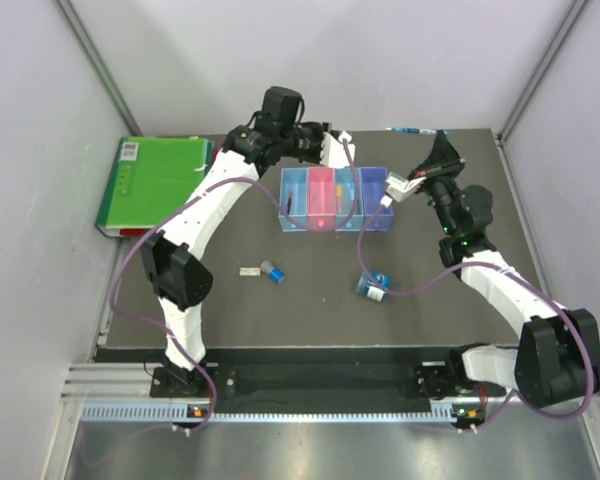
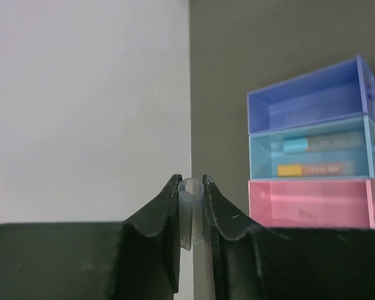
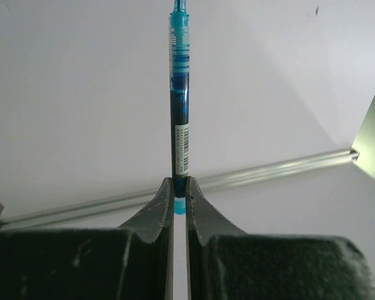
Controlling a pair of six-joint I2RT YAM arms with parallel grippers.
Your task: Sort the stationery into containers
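A blue pen (image 3: 179, 100) with a barcode label stands in my right gripper, whose fingers are shut on its lower end. In the top view that pen (image 1: 412, 130) lies sideways beyond the table's back edge. My left gripper is shut on a short, pale translucent item (image 2: 191, 209); its exact kind cannot be made out. From above, the arm hides that item. The row of bins has a light blue bin (image 1: 293, 215), a pink bin (image 1: 321, 210), a second light blue bin (image 2: 256, 156) holding two capped pens or markers (image 2: 322, 142), and an empty violet-blue bin (image 2: 312, 97).
A blue jar (image 1: 373, 286) lies at the table's middle right. Left of centre are a small blue-capped bottle (image 1: 272, 272) and a pale eraser-like block (image 1: 250, 271). Green folders (image 1: 160, 185) fill the back left corner. Purple cables loop over the bins.
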